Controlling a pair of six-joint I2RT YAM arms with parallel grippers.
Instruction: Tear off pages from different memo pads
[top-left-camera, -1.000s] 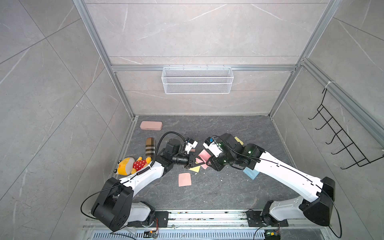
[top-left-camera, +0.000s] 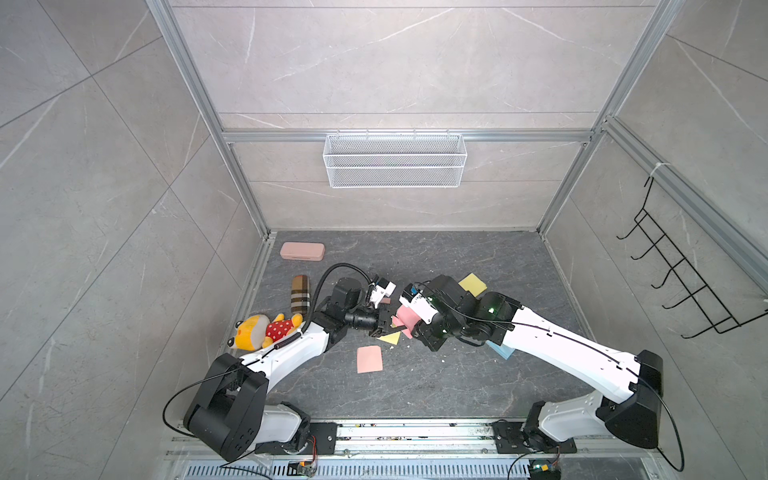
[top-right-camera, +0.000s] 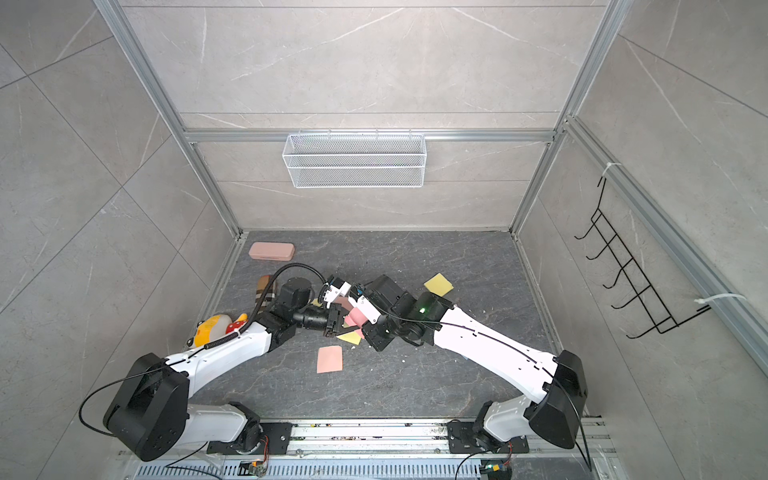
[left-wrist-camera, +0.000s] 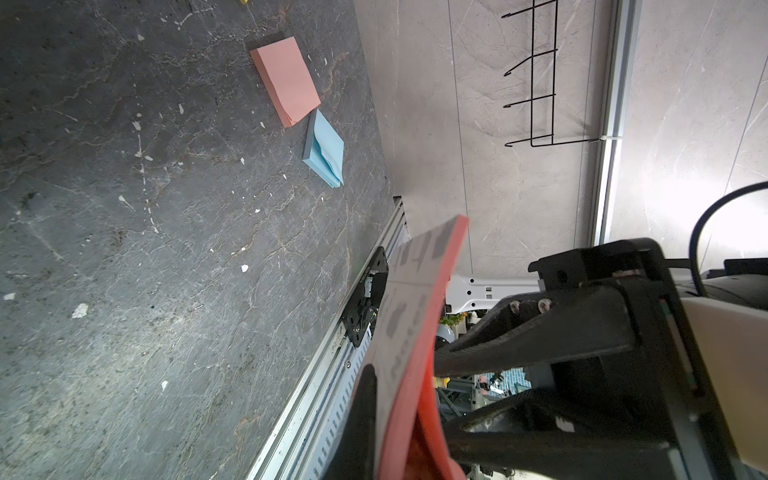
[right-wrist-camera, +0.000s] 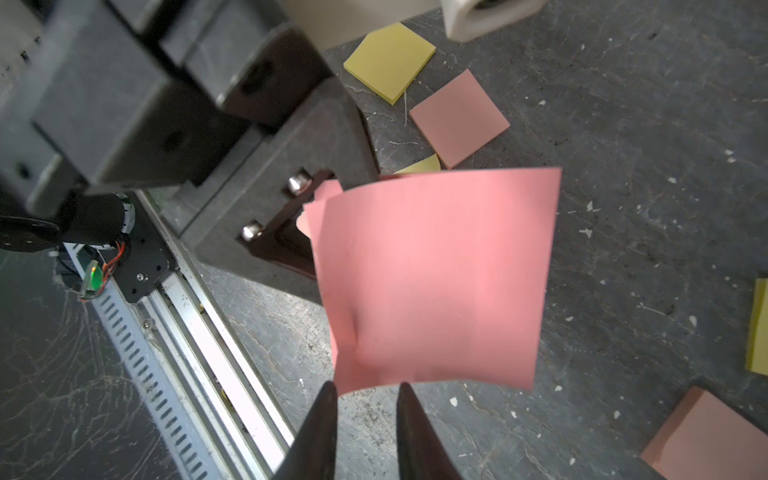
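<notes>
A curled pink page hangs in the air between my grippers. My left gripper is shut on it at one side; in the left wrist view the page shows nearly edge-on, with grey marks on its face. My right gripper stands part open at the page's lower edge, its fingertips apart; whether the edge lies between them I cannot tell. On the table, the left wrist view shows a pink pad beside a blue pad with a lifted top page. Yellow pads lie apart.
A flat pink square lies in front of the left arm. The bear toy, a striped brown case and a pink case occupy the left side. The wire basket hangs on the back wall. The front table is mostly clear.
My right gripper has shifted left, closer to the page. Its arm now covers more of the blue pad and less of a yellow one. The left arm looks almost still.
</notes>
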